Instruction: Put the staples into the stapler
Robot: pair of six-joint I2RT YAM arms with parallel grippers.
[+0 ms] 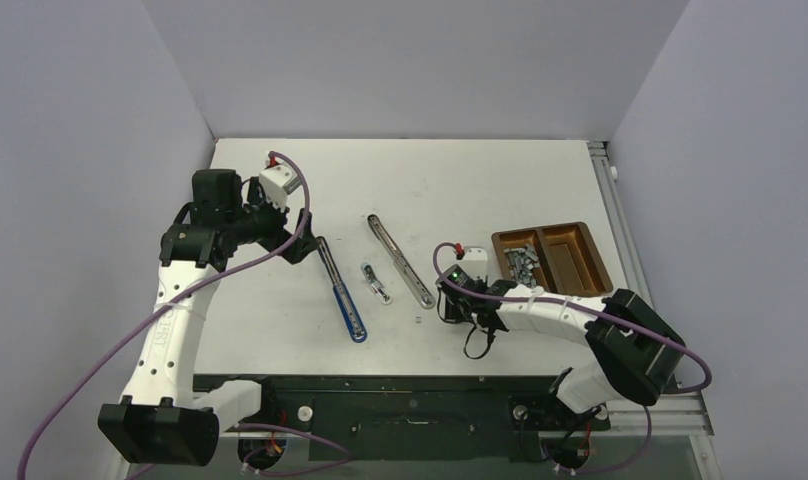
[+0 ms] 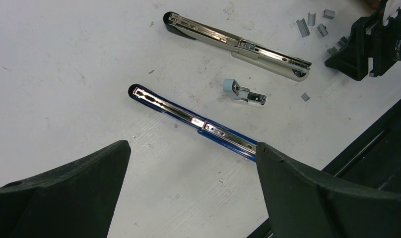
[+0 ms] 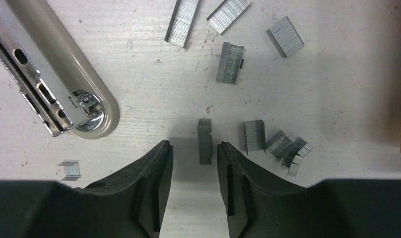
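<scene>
My right gripper is part open over a small upright-looking staple strip [image 3: 205, 141] between its fingertips; whether they touch it is unclear. Several other staple strips [image 3: 285, 37] lie around it. A long silver-beige stapler [image 1: 400, 260] lies opened out left of that gripper, its end also in the right wrist view [image 3: 97, 111]. A blue stapler [image 2: 223, 136] and a small staple remover or mini stapler [image 2: 250, 96] lie further left. My left gripper hangs open above the table's left side, nothing between its fingers.
A brown two-compartment tray [image 1: 575, 260] with staples in its left compartment sits at the right. The back edge of the white table [image 1: 420, 170] is clear.
</scene>
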